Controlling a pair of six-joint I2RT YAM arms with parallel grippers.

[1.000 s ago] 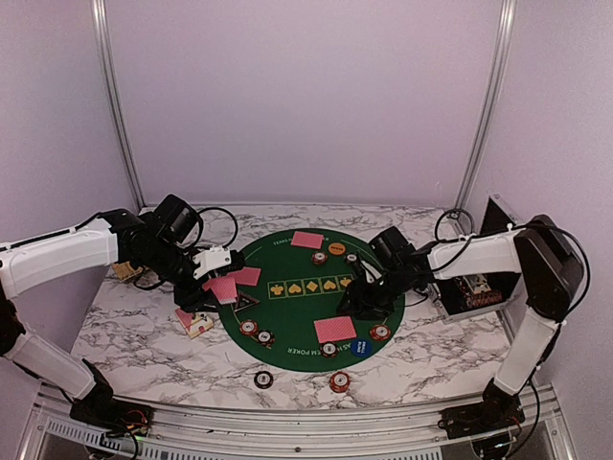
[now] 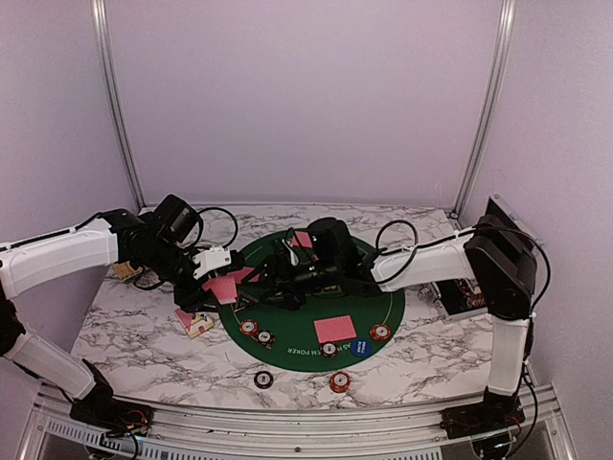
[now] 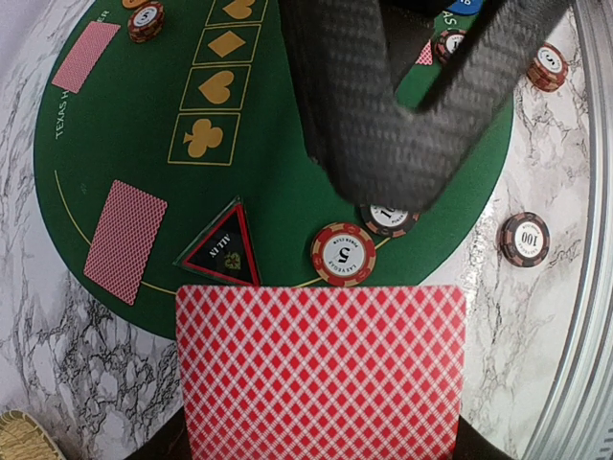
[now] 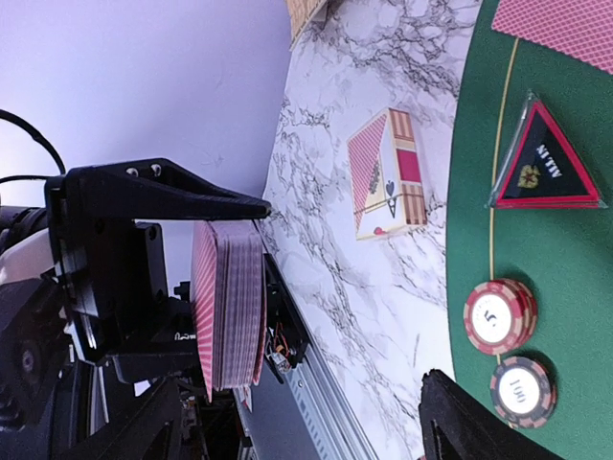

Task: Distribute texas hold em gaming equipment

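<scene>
My left gripper [image 2: 218,287] is shut on a deck of red-patterned cards [image 3: 321,374] and holds it up at the left edge of the green poker mat [image 2: 287,355]. Seen from the right wrist, the deck [image 4: 239,307] stands on edge between the left fingers. Close to its right, my right gripper [image 2: 253,289] is open, its fingers [image 4: 460,422] wide apart and nothing between them. Red-backed cards lie on the mat, one pair [image 2: 334,330] near the front and another [image 3: 125,241] by the black ALL IN triangle [image 3: 225,247].
Chip stacks stand on the mat, including a red one [image 4: 499,316] and a black one [image 4: 523,391]. Further chips [image 2: 263,379] rest on the marble in front. An open card box [image 4: 388,177] lies left of the mat. A case [image 2: 462,295] stands at the right.
My right arm has swung left across the mat, from its right side to beside the deck, and now covers the middle of the mat. The left arm and its deck have stayed put.
</scene>
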